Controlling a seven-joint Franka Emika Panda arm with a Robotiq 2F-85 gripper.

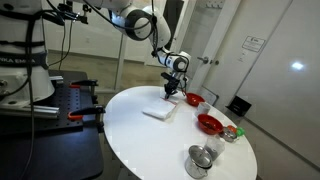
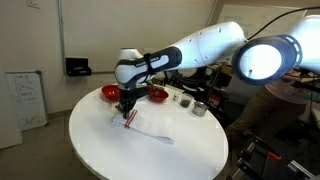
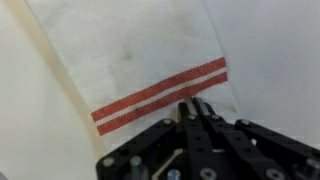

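A white cloth with two red stripes (image 3: 160,95) lies on the white round table (image 2: 105,145). My gripper points down at it, its fingertips close together over the lower stripe. How wide the gap is, and whether any cloth is between the fingers, does not show clearly. In exterior view 2 the gripper (image 2: 127,108) is low at the left part of the cloth (image 2: 155,125). From exterior view 1, the gripper (image 1: 170,94) appears at the cloth's far end, beyond its pale near part (image 1: 160,109).
Red bowls (image 1: 210,124) (image 1: 194,99) stand right of the cloth in exterior view 1. A metal pot (image 1: 199,158) and clear cups (image 1: 215,145) are nearer the table's right edge. The table's near left part is bare.
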